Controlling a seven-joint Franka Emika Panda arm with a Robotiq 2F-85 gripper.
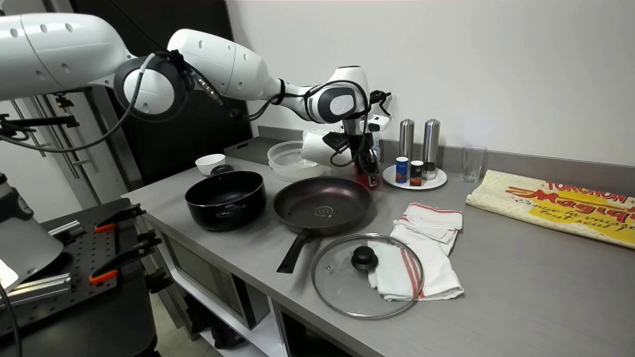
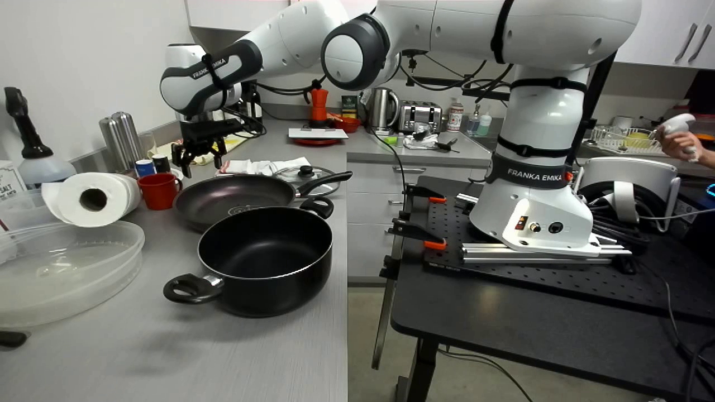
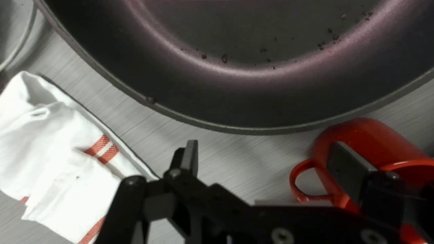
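My gripper is open, its two fingers wide apart with the red mug's handle and bare counter seen between them. In the wrist view, the right finger overlaps the red mug; I cannot tell whether they touch. The mug's handle points into the space between the fingers. Seen from exterior view 2, the gripper hangs behind the mug, over the back of the counter. The frying pan lies right beside the mug. The arm partly hides the mug in exterior view 1.
A black pot stands left of the pan. A glass lid rests partly on a white towel. Behind are a paper roll, plastic tubs and a plate with shakers. Counter at front right is clear.
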